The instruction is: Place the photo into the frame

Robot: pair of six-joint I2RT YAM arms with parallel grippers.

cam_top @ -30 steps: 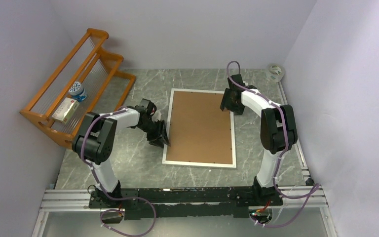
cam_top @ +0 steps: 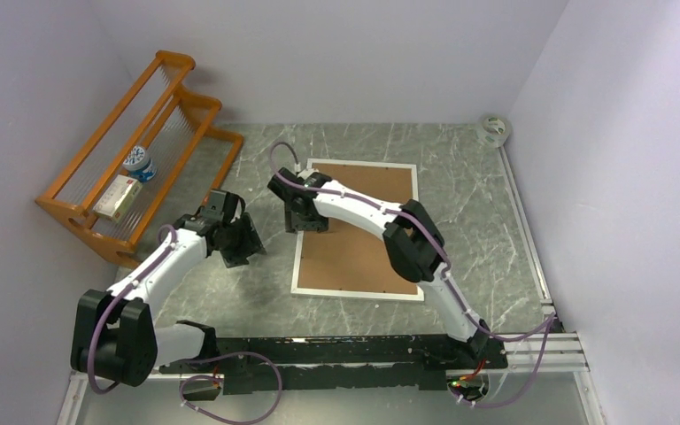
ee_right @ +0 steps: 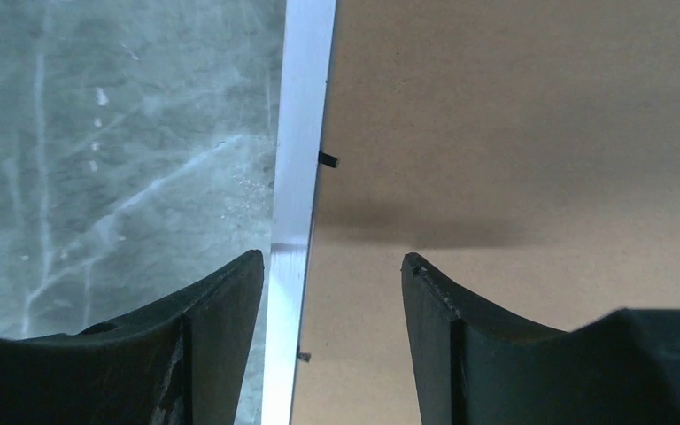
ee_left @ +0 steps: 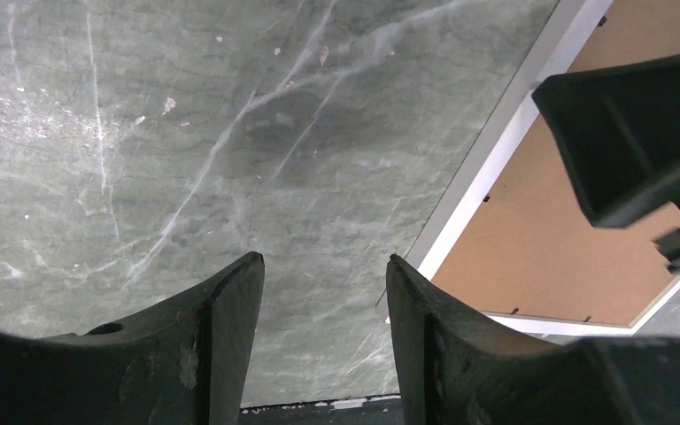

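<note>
A white-edged frame [cam_top: 294, 270] lies flat on the table, with a plain brown backing [cam_top: 354, 261] filling it. Small black tabs [ee_right: 328, 159] stick out along its inner edge. My right gripper hovers above the frame's left edge, its fingers apart, with the white strip passing below between them. Left of the frame, over bare table, is my left gripper; its fingers are apart and nothing is between them. Part of the right gripper shows dark at the right of the left wrist view. No photo face is visible.
A wooden rack [cam_top: 177, 97] at the left holds a blue-and-white tub [cam_top: 139, 164] and a small box [cam_top: 118, 198]. A tape roll [cam_top: 493, 130] lies in the back right corner. Table to the right of the frame is mostly clear; the right arm spans the frame.
My right gripper has swept left across the frame, from its right edge to its left edge. The left gripper has drawn back leftward from the frame's left edge. The frame has stayed put.
</note>
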